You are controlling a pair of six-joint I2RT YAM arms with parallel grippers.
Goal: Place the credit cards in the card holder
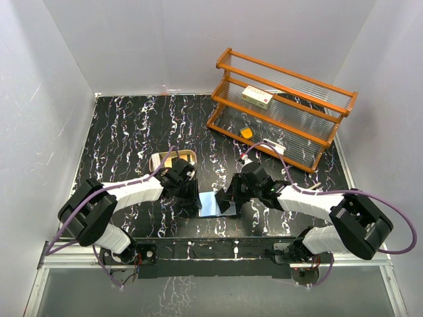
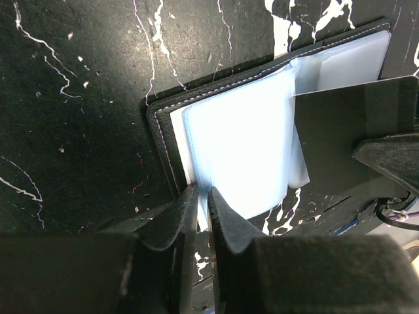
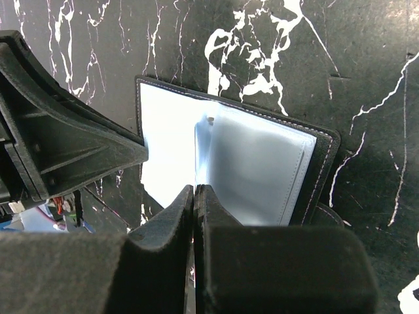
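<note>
The card holder lies open on the dark marble, its clear sleeves showing. My left gripper is at the holder's edge, fingertips on a clear sleeve, nearly closed; whether anything is between them is unclear. My right gripper is shut and points down at the holder's middle fold. A dark card stands over the sleeves by the right gripper, seen in the left wrist view and in the top view; in the right wrist view it is not clearly visible.
A tray with cards sits behind my left arm. A wooden rack holding a box and a small yellow item stands at the back right. The back left of the table is otherwise clear.
</note>
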